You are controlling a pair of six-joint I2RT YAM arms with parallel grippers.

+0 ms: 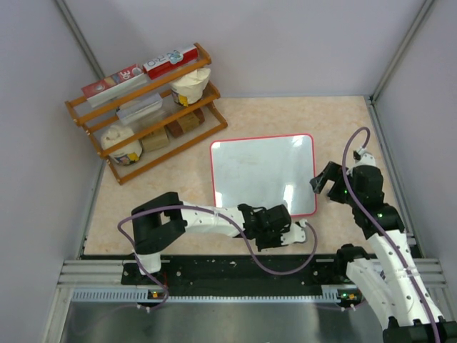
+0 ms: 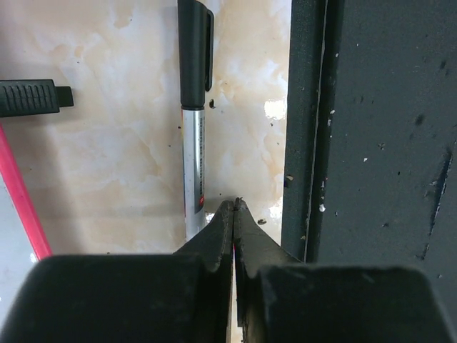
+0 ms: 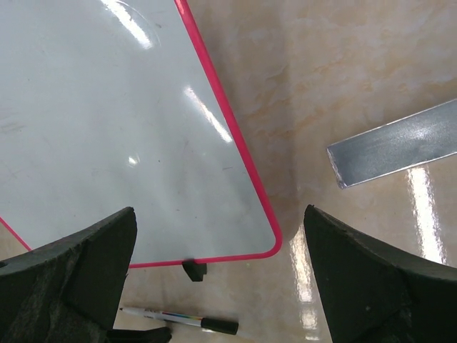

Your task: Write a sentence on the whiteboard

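Observation:
The marker pen (image 2: pixel 193 150), silver-white with a black cap, lies on the table alongside the board. My left gripper is shut with nothing between its fingers; the pen lies outside them, on their left in the left wrist view, its lower end near the fingertips. The right wrist view also shows the pen (image 3: pixel 187 319), beside the dark left fingertips. The blank whiteboard (image 1: pixel 260 168) with its red-pink rim lies flat in the middle of the table. My right gripper stands open and empty above the board's near right corner.
A flat grey metal block (image 3: pixel 396 143) rests right of the board. A dark clip (image 3: pixel 193 270) sticks out from the board's near edge. The black table edge strip (image 2: pixel 303 128) runs close by the pen. A wooden rack (image 1: pixel 146 118) stands at the back left.

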